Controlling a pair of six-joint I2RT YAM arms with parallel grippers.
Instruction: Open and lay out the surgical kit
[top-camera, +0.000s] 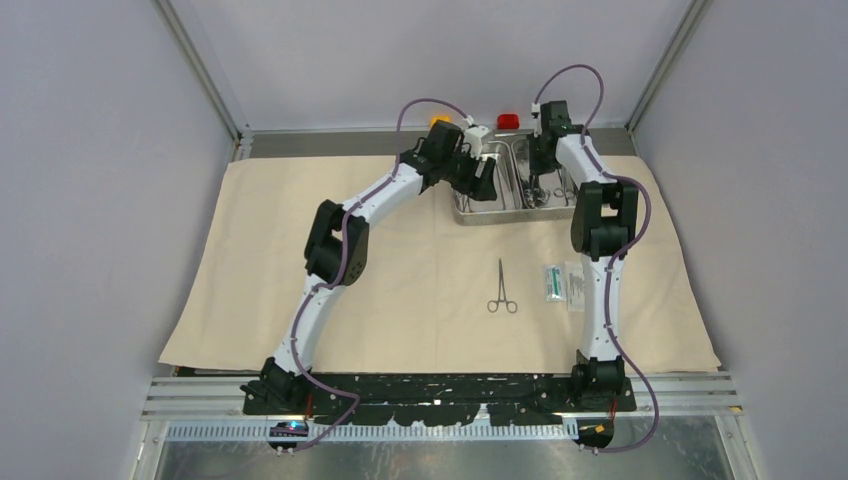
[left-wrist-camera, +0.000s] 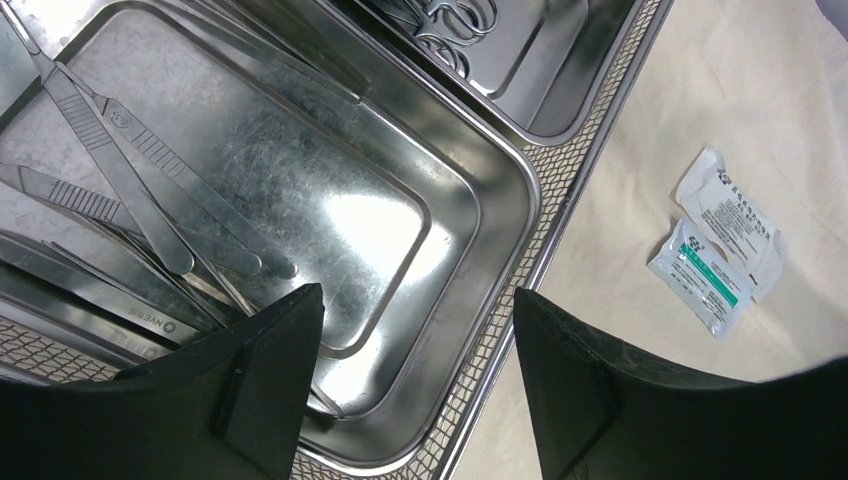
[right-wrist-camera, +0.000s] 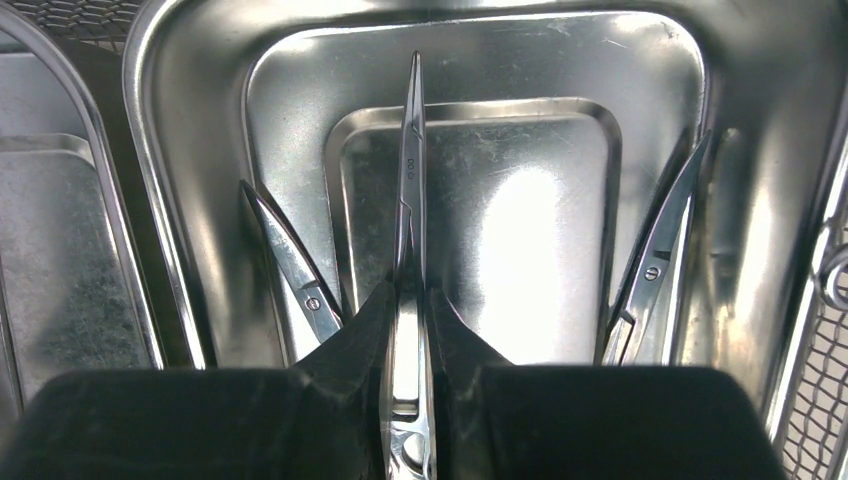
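In the right wrist view, a long slim ringed instrument lies in the right metal tray. The fingers of my right gripper stand close along both its sides; I cannot tell whether they press on it. Scissor-like tips show on the left and the right. My left gripper is open over the left tray, empty between its fingers. Several scalpel handles and tweezers lie there. In the top view, a clamp rests on the cloth.
A mesh basket holds both trays at the back of the cloth. A green-striped packet and a white packet lie in front of it. A red block sits behind. The cloth's left half is clear.
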